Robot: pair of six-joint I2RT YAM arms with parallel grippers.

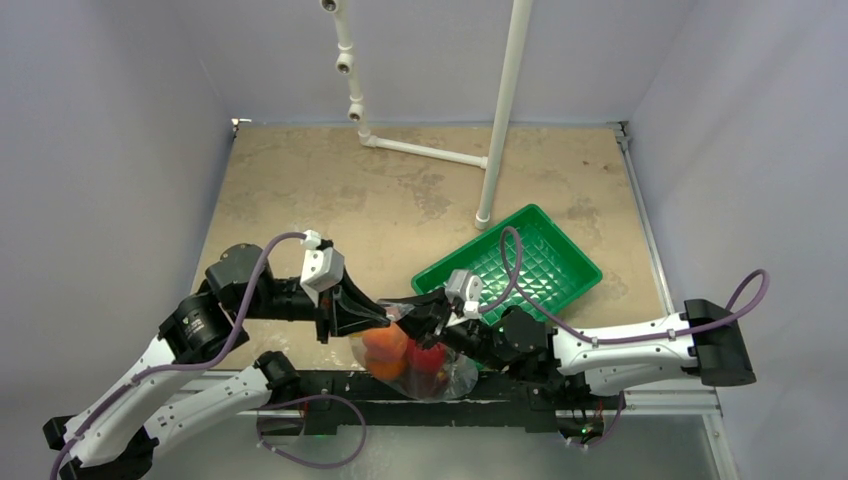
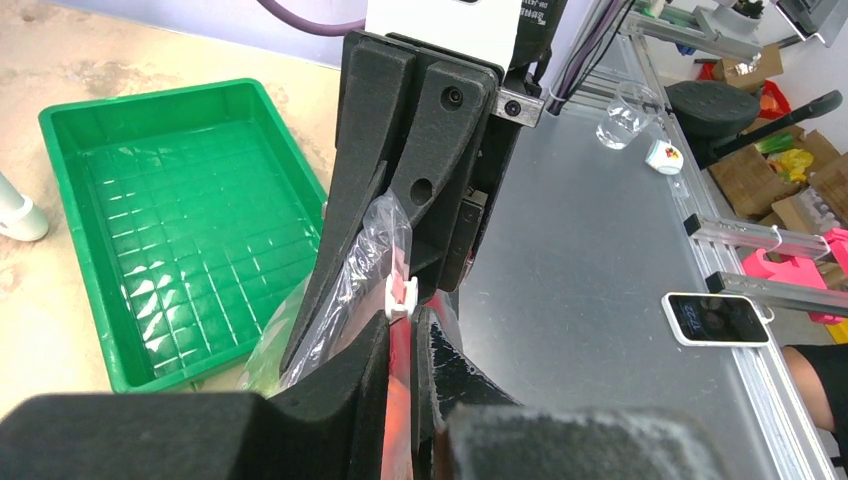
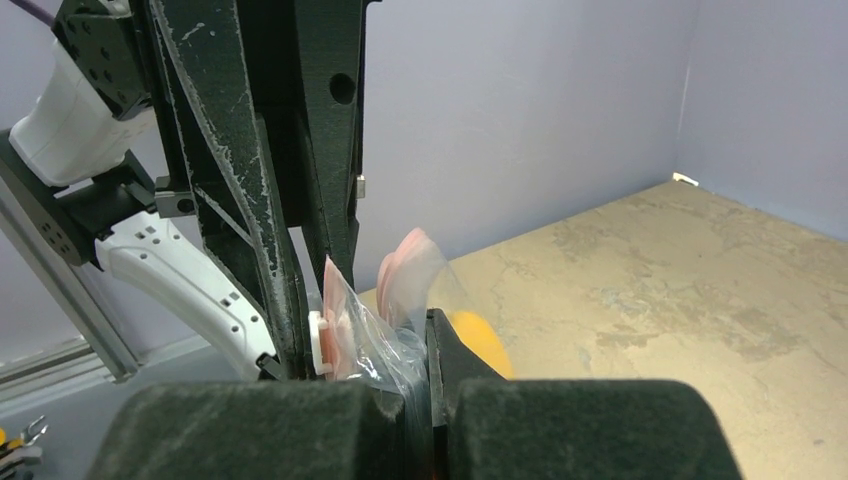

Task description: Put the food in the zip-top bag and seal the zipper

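The clear zip bag (image 1: pixel 450 382) hangs at the table's front edge below both grippers. Through its film show an orange food item (image 1: pixel 384 343) and a red one (image 1: pixel 426 360); a yellow one (image 3: pixel 480 340) appears in the right wrist view. My left gripper is shut on the bag's pink-edged top, and the white zipper slider (image 2: pixel 401 297) sits right at its fingertips. Close beside it, my right gripper is shut with clear film between its fingers. The grippers nearly meet, hiding most of the zipper line.
An empty green basket (image 1: pixel 590 271) stands behind the right arm. White pipes (image 1: pixel 430 152) rise at the back of the table. Bare tabletop (image 1: pixel 310 190) lies free at the back left.
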